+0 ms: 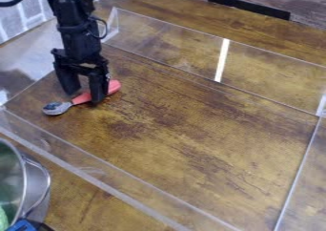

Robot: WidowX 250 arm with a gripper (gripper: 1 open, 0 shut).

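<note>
My black gripper (84, 90) hangs low at the left of the view, its fingers open around the middle of a utensil lying on the wooden surface. The utensil has a red handle (112, 88) pointing right and a metal head (56, 108) toward the lower left. The fingers partly hide it, and I cannot tell whether they touch it.
Clear acrylic walls border the wooden work area (204, 139), which is free across the middle and right. A metal pot (29, 183) sits outside the wall at the lower left. A white strip (222, 60) is on the back wall.
</note>
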